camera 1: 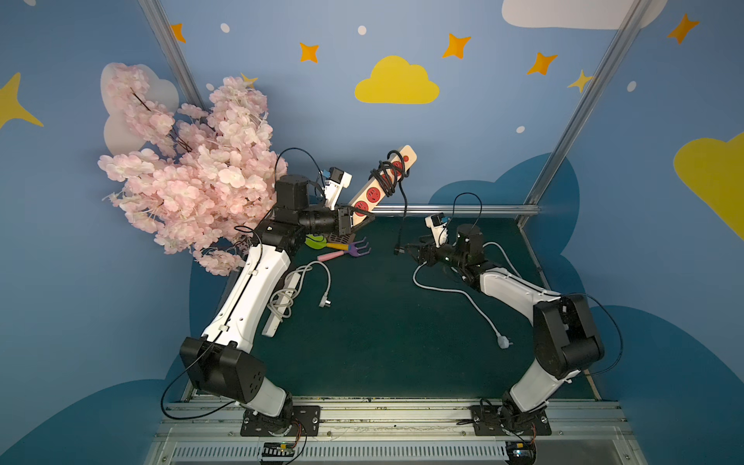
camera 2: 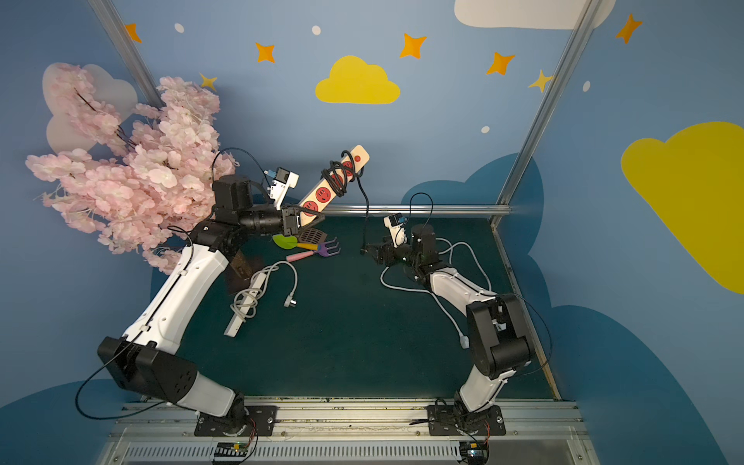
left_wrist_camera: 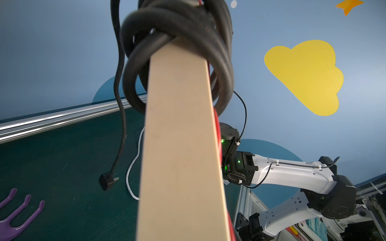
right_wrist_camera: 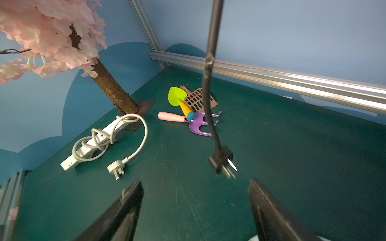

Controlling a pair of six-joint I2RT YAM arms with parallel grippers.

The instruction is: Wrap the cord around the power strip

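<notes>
My left gripper is shut on the lower end of a beige power strip with red sockets, holding it tilted up above the table. Near its raised end, several loops of black cord go around the strip; the left wrist view shows these coils from behind. From them the free end of the cord hangs straight down to a black plug. My right gripper is open, the plug hanging ahead of the space between its fingers, apparently untouched. The left fingertips are hidden behind the strip in the left wrist view.
A white strip with its cord coiled lies by the blossom tree. Toy garden tools lie near the back. Right of the table's middle a loose white cord is spread. The front middle is clear.
</notes>
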